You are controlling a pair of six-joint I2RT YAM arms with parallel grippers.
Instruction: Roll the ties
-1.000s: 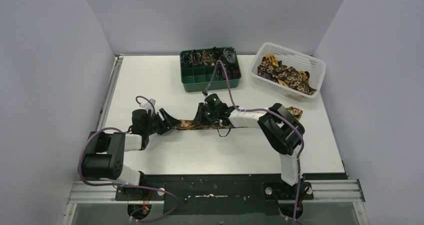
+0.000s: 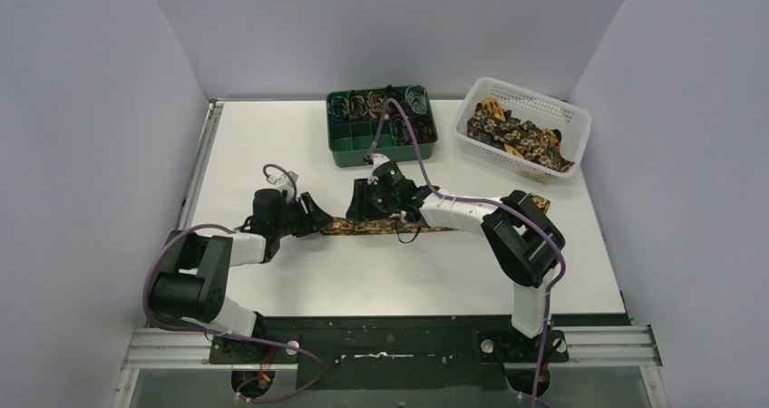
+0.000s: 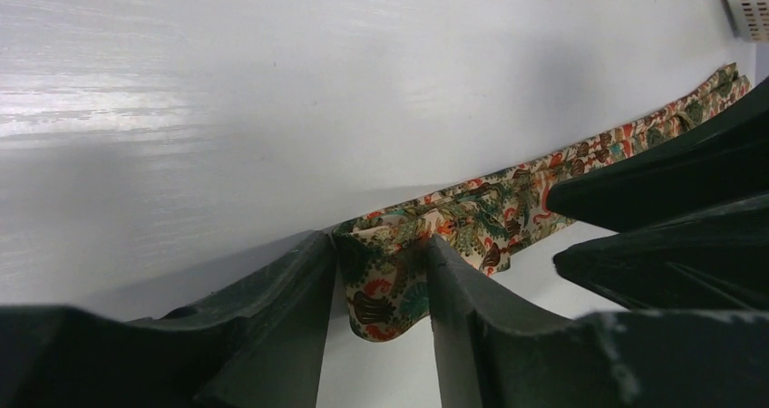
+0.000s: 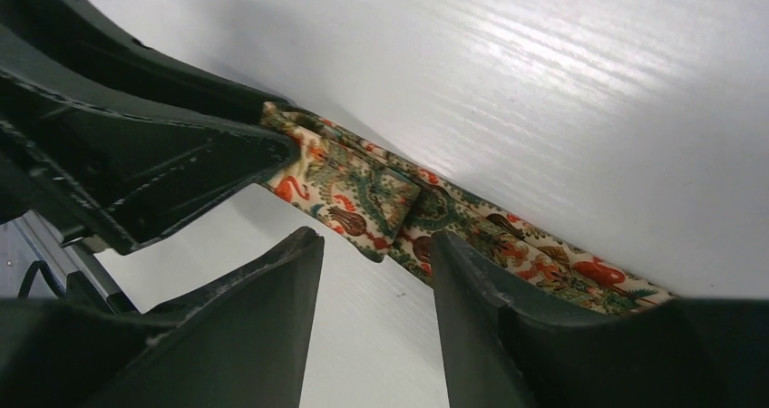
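Observation:
A flat, floral-patterned tie lies lengthwise across the table, its left end doubled over. At that end stands my left gripper, its fingers part open on either side of the raised fold. Whether they press on the cloth is not clear. My right gripper is just above the tie, a little to the right of the left one, with its fingers apart. The folded flap lies between the two grippers in the right wrist view. Part of the tie's length is hidden under the right arm.
A green divided box with rolled ties in several compartments stands at the back. At the back right, a white basket holds more patterned ties. The table's front and left areas are bare.
The left gripper has moved slightly right and its fingers have come closer together around the tie's end. My right gripper has risen or shifted slightly left, its arm's elbow swinging right.

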